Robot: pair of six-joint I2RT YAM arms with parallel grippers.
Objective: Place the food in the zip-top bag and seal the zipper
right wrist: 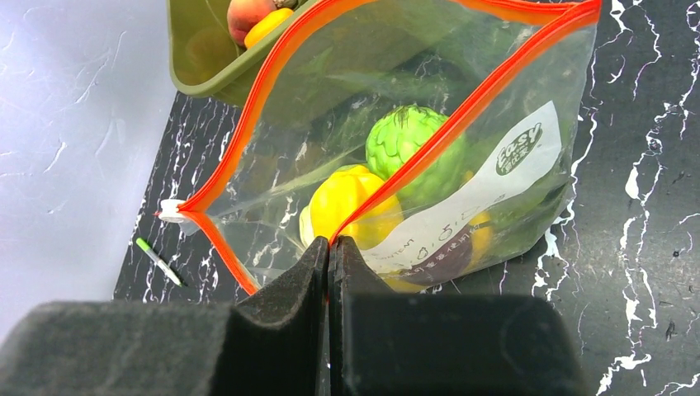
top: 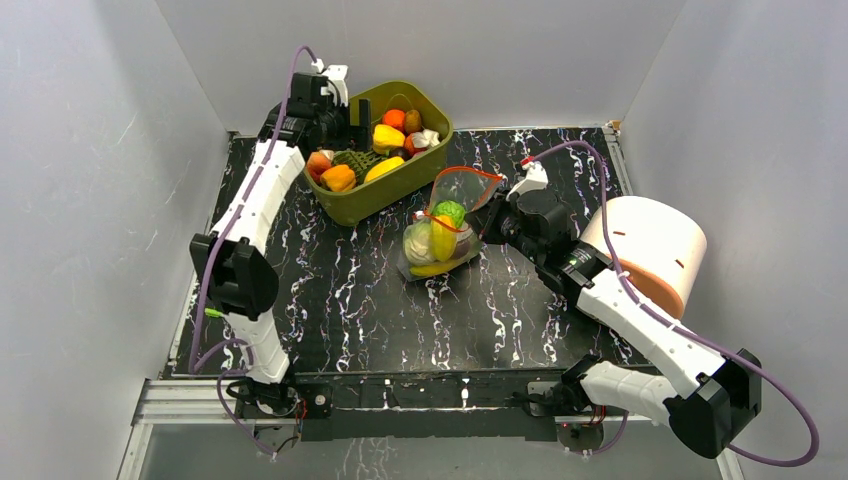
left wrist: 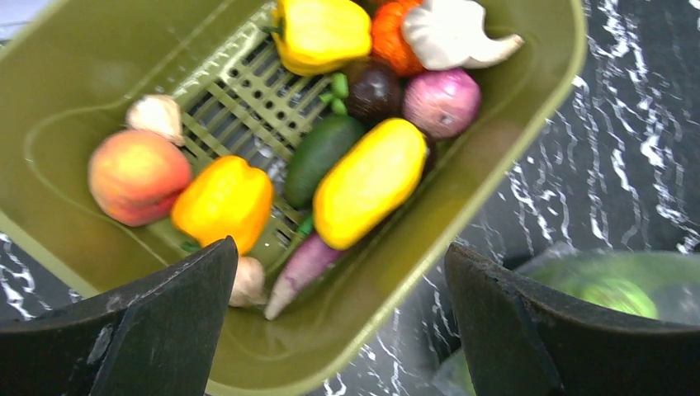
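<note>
The clear zip bag with orange zipper stands at the centre, holding a green cherimoya, a yellow pepper and other pale and yellow food. My right gripper is shut on the orange zipper edge at the bag's near rim. My left gripper is open above the olive basket, fingers empty. In the basket lie a peach, yellow peppers, an elongated yellow item, garlic, eggplants and other produce.
A white cylinder stands at the right. A green marker lies at the left of the table. The front middle of the black marble table is clear. Grey walls enclose the sides and back.
</note>
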